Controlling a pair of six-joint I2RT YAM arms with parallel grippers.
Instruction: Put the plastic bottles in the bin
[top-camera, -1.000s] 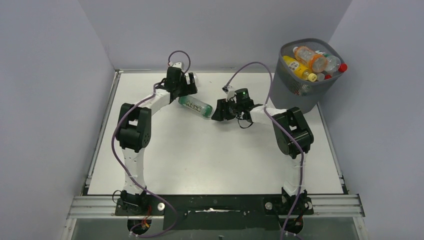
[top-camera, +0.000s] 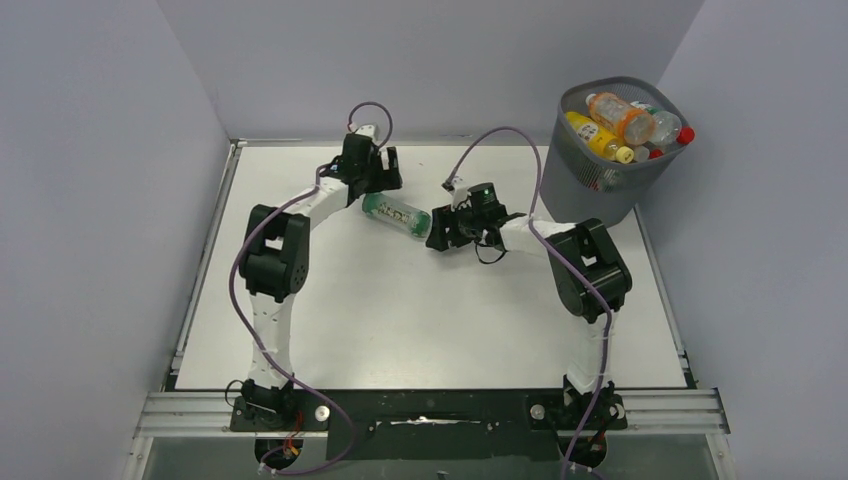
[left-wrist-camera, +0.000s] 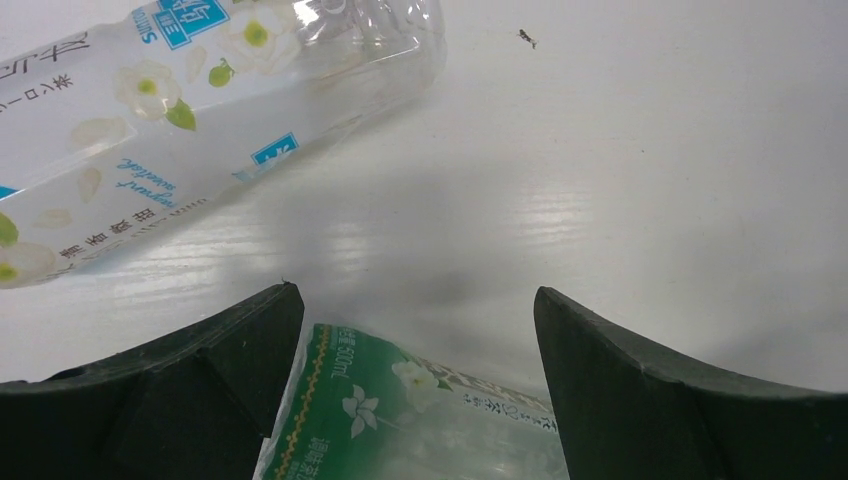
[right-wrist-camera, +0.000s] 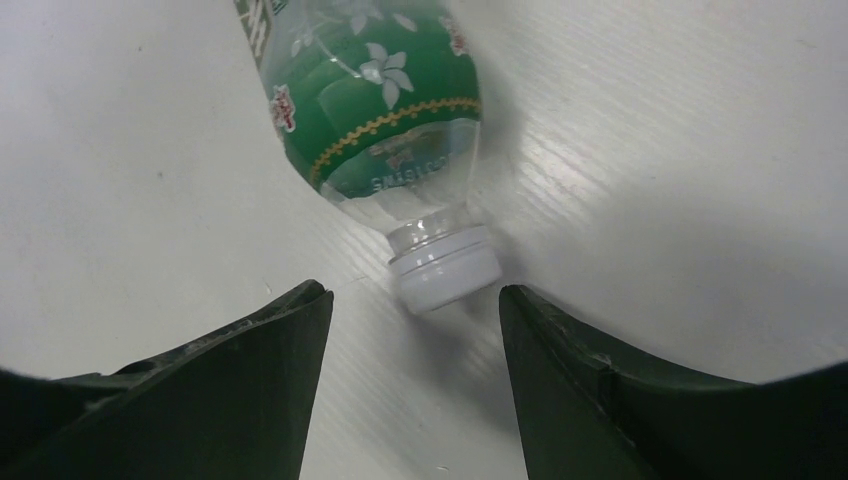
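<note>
A green-labelled plastic bottle (top-camera: 395, 214) lies between my grippers on the white table (top-camera: 420, 320). My left gripper (top-camera: 385, 165) stands open over the bottle's back end (left-wrist-camera: 405, 420). Beyond it lies a white-labelled bottle (left-wrist-camera: 190, 120), mostly hidden by that gripper in the top view. My right gripper (top-camera: 440, 228) is at the green bottle's capped end; in the right wrist view its fingertips (right-wrist-camera: 305, 310) are apart either side of and just below the white cap (right-wrist-camera: 445, 268). Whether they grip anything is not clear.
A grey mesh bin (top-camera: 600, 185) holding several bottles stands at the back right, just beyond the right arm. The front middle of the table is clear. Walls border the table at the back and sides.
Both grippers and the green bottle have shifted slightly to the right in the top view since about a second ago. The bin is unchanged.
</note>
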